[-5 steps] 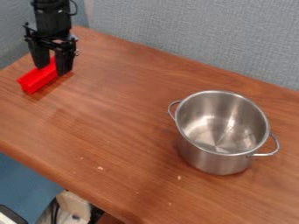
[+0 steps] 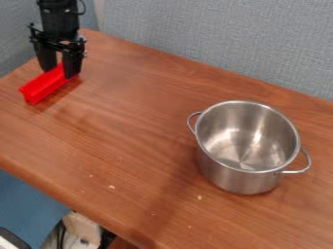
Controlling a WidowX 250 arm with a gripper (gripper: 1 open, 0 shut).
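Note:
A red elongated block point(image 2: 41, 87) lies near the left edge of the wooden table. My black gripper point(image 2: 58, 65) is at the upper left, its fingers down around the far end of the block. Whether they are closed on it is hard to tell at this size. A steel pot point(image 2: 244, 148) with two handles stands upright on the right side of the table.
The middle of the wooden table point(image 2: 143, 107) is clear. A grey padded wall point(image 2: 221, 39) runs behind it. Beyond the table's lower-left edge is a blue surface with some cables.

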